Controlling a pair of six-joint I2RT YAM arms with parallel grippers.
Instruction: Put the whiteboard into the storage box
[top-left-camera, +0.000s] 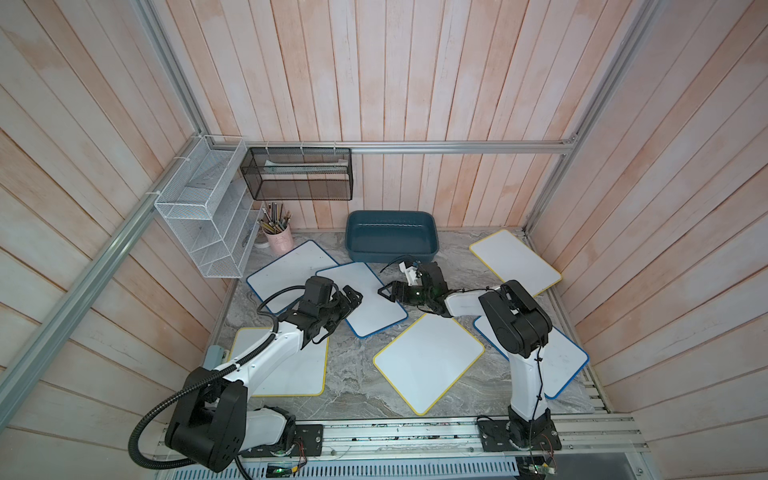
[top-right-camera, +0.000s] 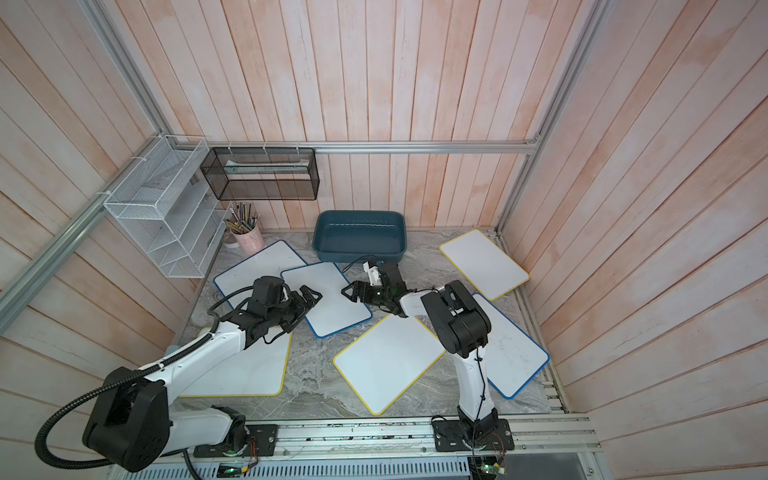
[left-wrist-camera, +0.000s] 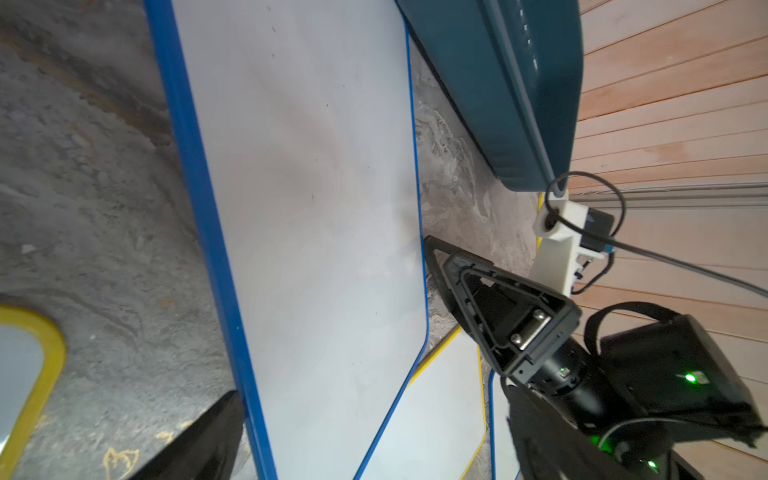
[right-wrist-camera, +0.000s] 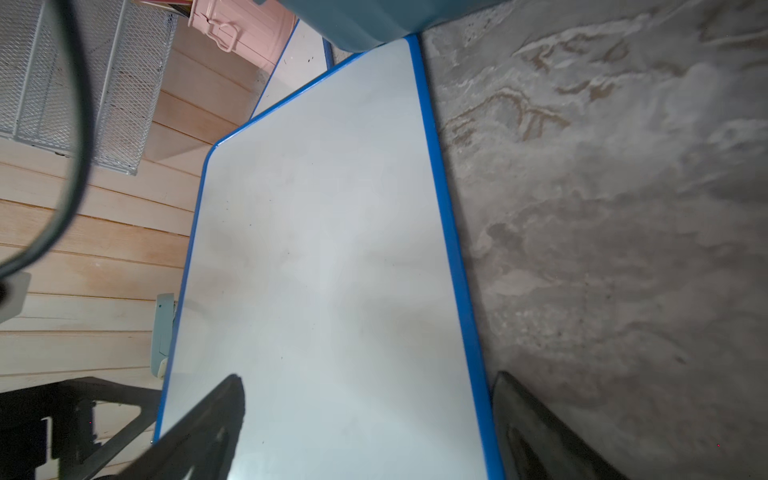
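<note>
A blue-edged whiteboard (top-left-camera: 368, 312) (left-wrist-camera: 312, 208) (right-wrist-camera: 320, 240) lies in the middle, just in front of the teal storage box (top-left-camera: 391, 233) (top-right-camera: 360, 233). My left gripper (top-left-camera: 346, 302) stands open at its left edge, a finger by the blue rim in the left wrist view. My right gripper (top-left-camera: 392, 291) is open at the opposite side; a finger touches or nearly touches the rim in the right wrist view. The board's far edge reaches the box's front wall.
Other whiteboards lie around: blue-edged at back left (top-left-camera: 289, 266) and right (top-left-camera: 560, 364), yellow-edged at front left (top-left-camera: 284, 376), front middle (top-left-camera: 428, 364) and back right (top-left-camera: 516, 256). A pink pen cup (top-left-camera: 279, 240), white mesh racks (top-left-camera: 204, 220) and a black wall basket (top-left-camera: 296, 172) occupy the back left.
</note>
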